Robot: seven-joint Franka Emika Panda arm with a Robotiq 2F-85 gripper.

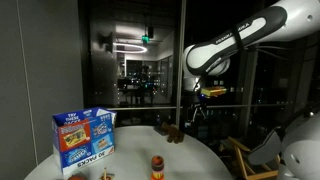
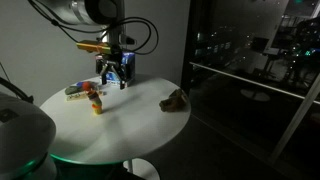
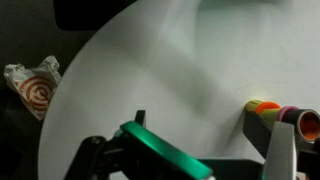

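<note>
High above the round white table (image 2: 145, 130), my gripper (image 1: 198, 121) is open and holds nothing. In the second exterior view the gripper (image 2: 120, 80) hangs over the back part of the table. A small stack of orange, yellow, pink and dark pieces stands near the front. A dark brown, lumpy object (image 1: 175, 134) lies farther back; in the second exterior view this brown object (image 2: 175, 101) is near the right edge. A green strip marks one of my fingers (image 3: 165, 150) in the wrist view. Orange and reddish round things (image 3: 306, 124) appear at its right.
A blue snack box (image 1: 84, 138) stands at the table's left, with small items (image 2: 76, 92) near it. A crinkled packet with a spiral (image 3: 38, 86) lies beyond the table edge in the wrist view. A wooden chair (image 1: 246, 158) stands at the right. The table's middle is clear.
</note>
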